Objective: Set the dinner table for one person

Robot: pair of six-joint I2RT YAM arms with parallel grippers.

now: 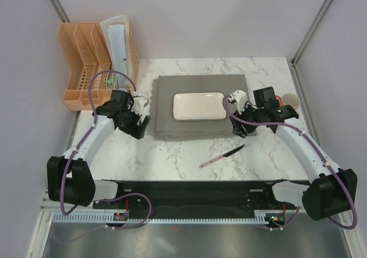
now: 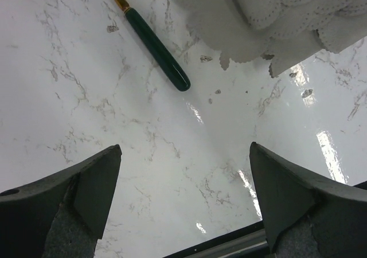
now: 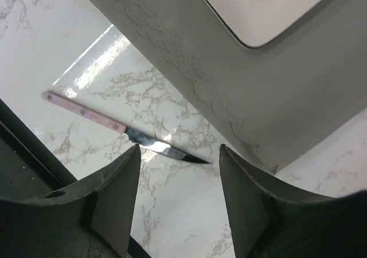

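A white rectangular plate (image 1: pixel 199 106) lies in the middle of the grey placemat (image 1: pixel 172 131). In front of the mat's right part, a knife with a pink handle (image 1: pixel 213 161) rests slantwise on the marble table. The right wrist view shows the knife (image 3: pixel 114 124) beyond my right gripper, which is part open with nothing held. Beside the mat's left edge hovers my left gripper (image 1: pixel 137 129), open and empty. A utensil with a green handle and golden neck (image 2: pixel 157 49) lies by the mat in the left wrist view; its other end is out of frame.
An orange basket rack (image 1: pixel 80 63) with a white-blue item (image 1: pixel 118 49) stands at the back left. An orange cup (image 1: pixel 291 101) sits at the right, partly behind the right arm. Bare marble (image 1: pixel 155 161) lies along the front.
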